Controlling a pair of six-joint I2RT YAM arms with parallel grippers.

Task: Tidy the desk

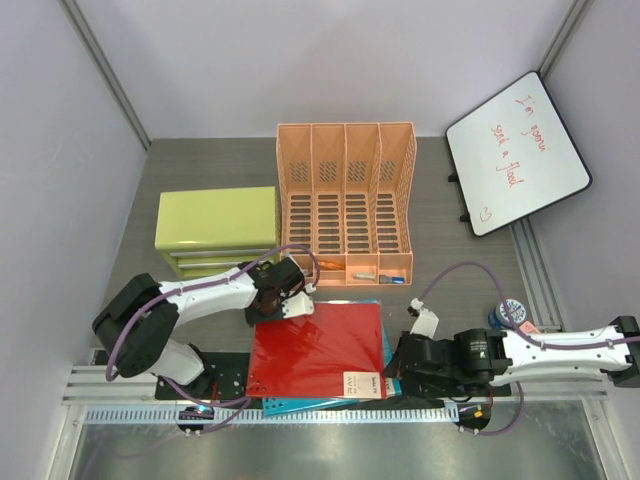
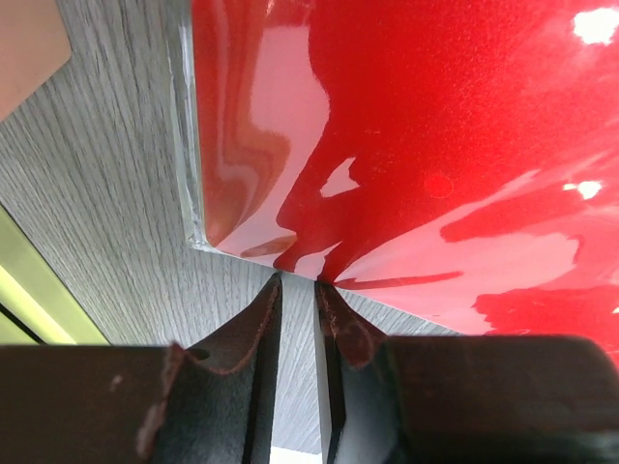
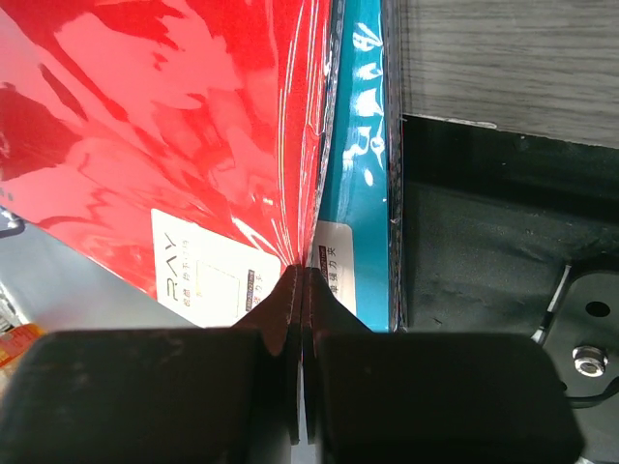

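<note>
A glossy red folder (image 1: 318,345) lies on a blue folder (image 3: 353,174) at the desk's front middle, both with white labels. My left gripper is at the red folder's upper-left edge, fingers slightly apart, the far finger touching or very near the edge; whether anything is between them is hard to tell. My right gripper is shut at the red folder's right edge beside the labels, with the folder's thin edge held between its fingertips.
An orange organizer (image 1: 343,180) with pens stands behind the folders, a yellow-green drawer box (image 1: 216,215) left of it. A whiteboard (image 1: 515,145) is at back right, a round container (image 1: 506,315) at front right.
</note>
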